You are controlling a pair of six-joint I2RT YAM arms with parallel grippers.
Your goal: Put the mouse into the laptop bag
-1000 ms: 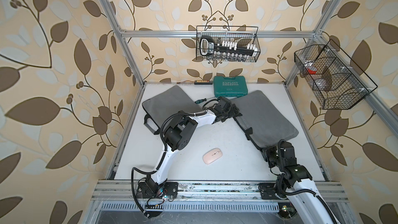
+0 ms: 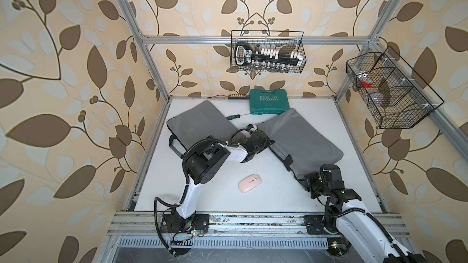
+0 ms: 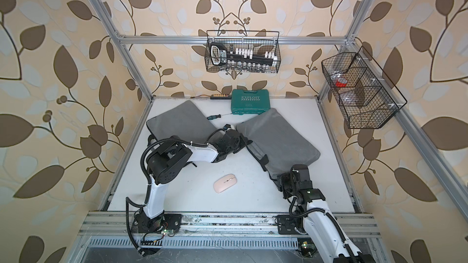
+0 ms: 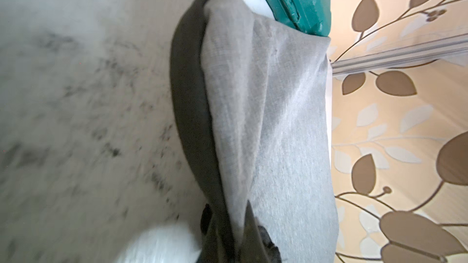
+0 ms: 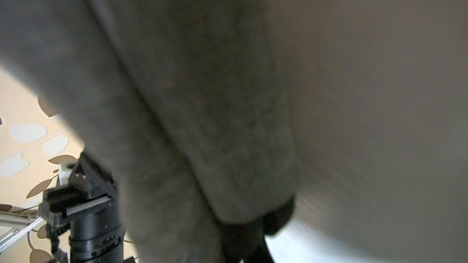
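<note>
The pink mouse (image 2: 249, 182) lies on bare table at the front centre. To its right is a grey laptop bag (image 2: 304, 141), lying flat with handle and edge toward the middle. My left gripper (image 2: 268, 143) is at that bag's upper left edge; in the left wrist view it is shut on folded grey fabric (image 4: 234, 92). My right gripper (image 2: 310, 184) is shut at the bag's near corner, with grey fabric (image 5: 204, 92) filling the right wrist view.
A second grey case (image 2: 197, 121) lies at the left. A green toolbox (image 2: 269, 102) and screwdriver (image 2: 234, 117) sit at the back. Wire baskets (image 2: 268, 53) hang on the frame. The front middle is clear around the mouse.
My left gripper has moved toward the front left, and the right-hand bag has shifted left and nearer with it. The right arm has moved slightly left.
</note>
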